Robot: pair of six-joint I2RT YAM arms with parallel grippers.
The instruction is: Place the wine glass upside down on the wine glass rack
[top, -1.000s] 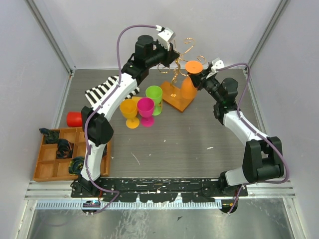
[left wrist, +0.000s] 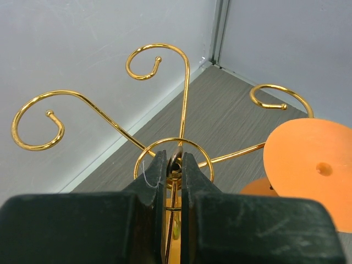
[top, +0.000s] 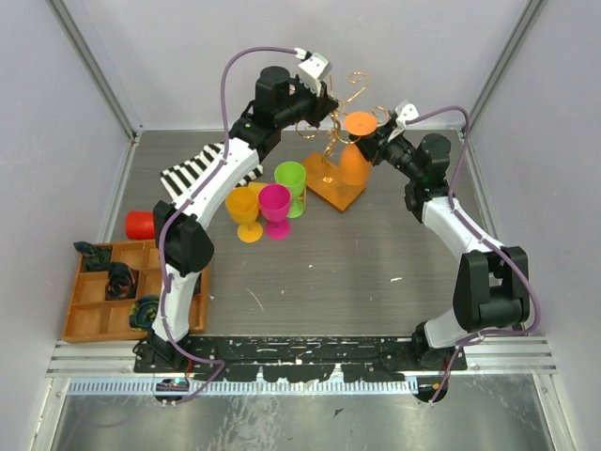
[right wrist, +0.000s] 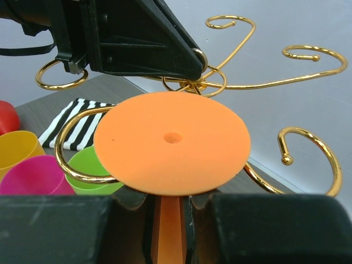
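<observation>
The orange wine glass (top: 354, 167) is upside down at the rack, its round base (right wrist: 170, 144) uppermost and its bowl below. My right gripper is shut on its stem, just under the base. Gold curled arms spread from the top of the wine glass rack (left wrist: 184, 99), which stands on a wooden base (top: 331, 188). One curl (right wrist: 77, 132) passes close beside the orange base; whether the stem rests in it is hidden. At the rack's centre, my left gripper is shut on the ring at the top.
Upright yellow (top: 245, 209), magenta (top: 275, 202) and green (top: 291, 178) glasses stand left of the rack. Behind them lies a striped cloth (top: 202, 169). A red cup (top: 140, 225) and a wooden compartment tray (top: 84, 301) are at the far left. The front middle floor is clear.
My right gripper and the orange glass have shifted very slightly, with the glass's base a little left and higher in view. The left arm and rack look still.
</observation>
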